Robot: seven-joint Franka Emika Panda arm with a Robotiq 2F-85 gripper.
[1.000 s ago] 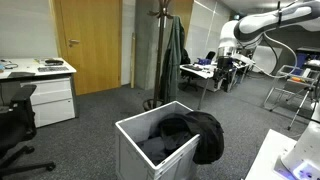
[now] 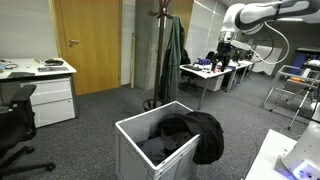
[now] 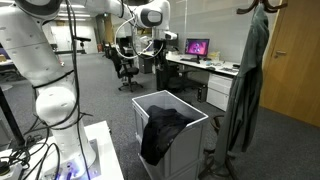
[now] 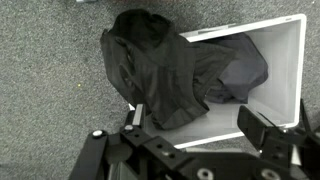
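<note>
In the wrist view, my gripper is open, its two fingers standing wide apart with nothing held between them. Below it, black cloth (image 4: 165,80) lies partly inside a light grey bin (image 4: 291,60) and hangs over one side. From the first exterior view, the same cloth (image 2: 207,138) drapes over the right side of the bin (image 2: 132,155). The second exterior view has the cloth (image 3: 160,130) spilling over the near rim of the bin (image 3: 190,150). My arm holds the gripper high above the bin.
A coat stand (image 2: 160,55) with a dark green garment (image 3: 247,85) hanging on it stands close behind the bin. Desks (image 2: 38,95) and an office chair (image 2: 14,130) are farther off. Carpeted floor (image 2: 85,125) is clear left of the bin.
My arm sits somewhat higher now than about a second ago, with its wrist raised and shifted slightly right. The bin and cloth look unchanged.
</note>
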